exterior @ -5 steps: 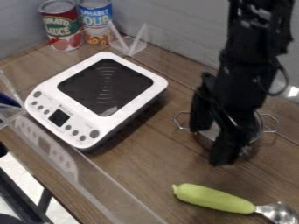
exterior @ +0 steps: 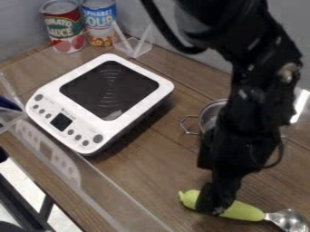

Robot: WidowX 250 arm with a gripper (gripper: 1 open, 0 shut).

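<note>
The black gripper [exterior: 216,195] is low at the bottom right, its fingertips down at a light green, elongated object [exterior: 242,210] with a spoon [exterior: 288,219] at its right end. The fingers look open and overlap the green object; whether both touch it cannot be told. Behind the arm, a metal pot [exterior: 208,112] with side handles is mostly hidden.
A white induction cooker [exterior: 67,113] fills the left middle. Tomato sauce [exterior: 64,27] and alphabet soup [exterior: 100,23] cans stand at the back left. Clear plastic pieces line the counter's left edge. Bare wood [exterior: 145,168] lies left of the gripper.
The gripper has come down and toward the front, from over the pot onto the green object. The other things look unmoved.
</note>
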